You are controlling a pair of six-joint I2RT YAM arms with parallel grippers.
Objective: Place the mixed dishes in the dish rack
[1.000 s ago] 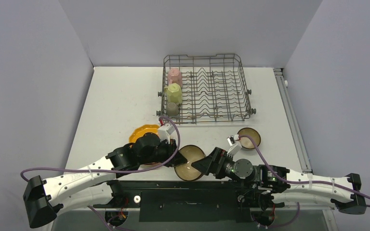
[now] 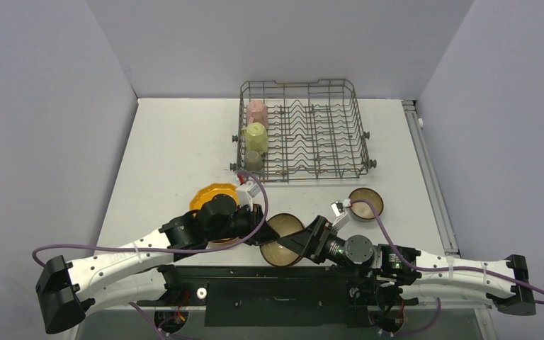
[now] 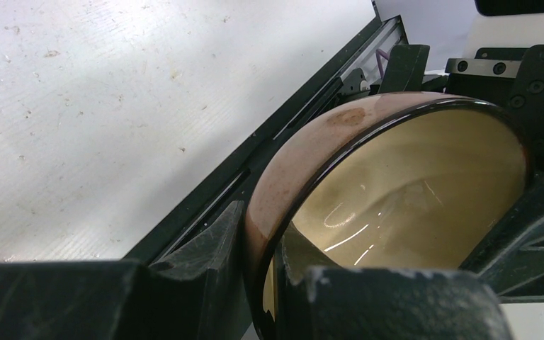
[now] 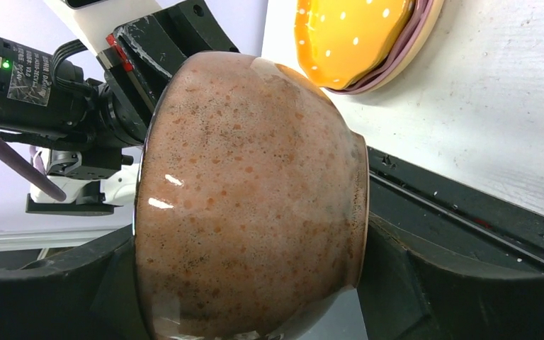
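Observation:
A brown bowl with a tan inside is held up in front of both arms. My left gripper is shut on its rim, the wall pinched between the two fingers. In the right wrist view, the bowl's speckled outside fills the middle. My right gripper is at the bowl's right side, its fingers spread apart on either side of the bowl; the bowl hides their tips. The wire dish rack stands at the back, with pink, yellow-green and grey cups along its left side.
A second brown bowl rests on the counter at right, behind the right arm. Orange dishes are stacked at left, partly under the left arm. The rack's middle and right are empty. A dark edge runs along the counter's front.
The bowl and left gripper have shifted slightly to the right. My right gripper has moved a little to the left, over the bowl's right side.

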